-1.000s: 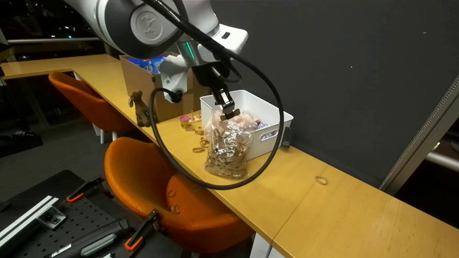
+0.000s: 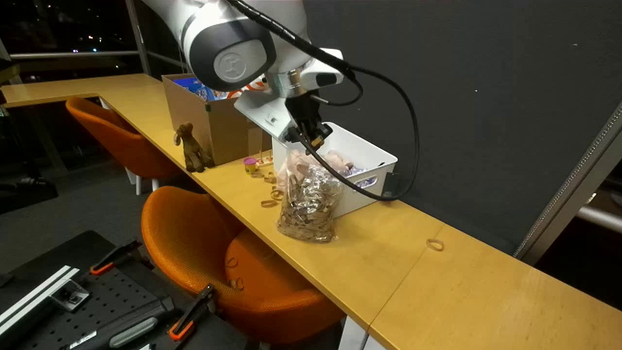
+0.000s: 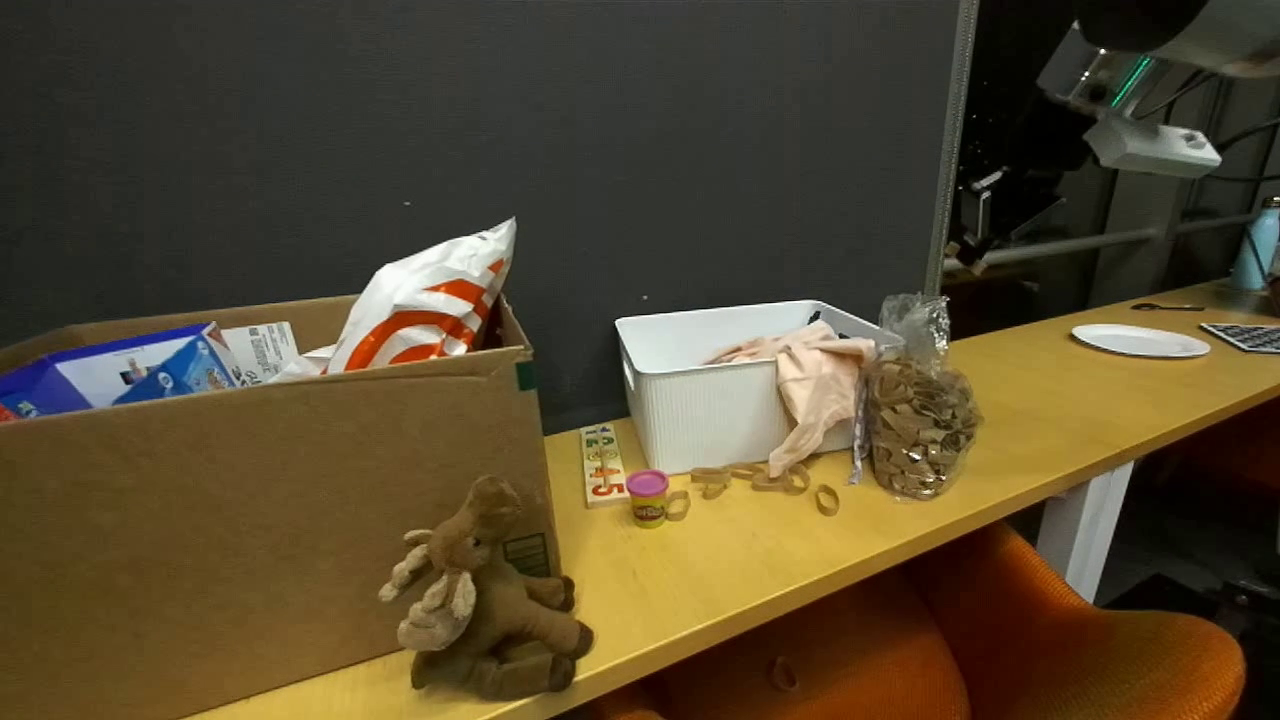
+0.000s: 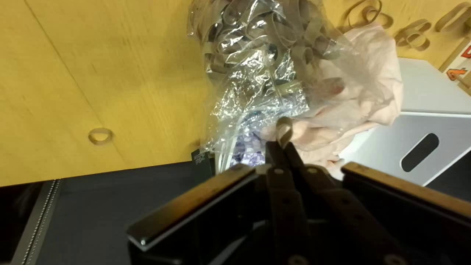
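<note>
My gripper is shut, and a small tan rubber band (image 4: 283,128) stands out as a loop from between its fingertips. Below it, in the wrist view, is a clear plastic bag (image 4: 260,53) full of brown rubber bands. In exterior view 1 the gripper (image 2: 315,145) hangs above the top of that bag (image 2: 309,213) and the near side of the white bin (image 2: 367,154). The bag stands upright on the table against the bin. Exterior view 2 has the gripper (image 3: 967,256) well above the bag (image 3: 921,420).
Pink cloth (image 3: 822,372) drapes over the bin's rim. Loose bands, a Play-Doh tub (image 3: 648,498) and a plush moose (image 3: 498,600) sit near a cardboard box (image 3: 276,516). One lone band (image 2: 435,244) lies on otherwise clear table to the right. Orange chairs stand along the front edge.
The arm has turned at the wrist, and its gripper has lowered slightly and shifted a little to the right. The cable loop swung up and right. Bag and bin look unmoved.
</note>
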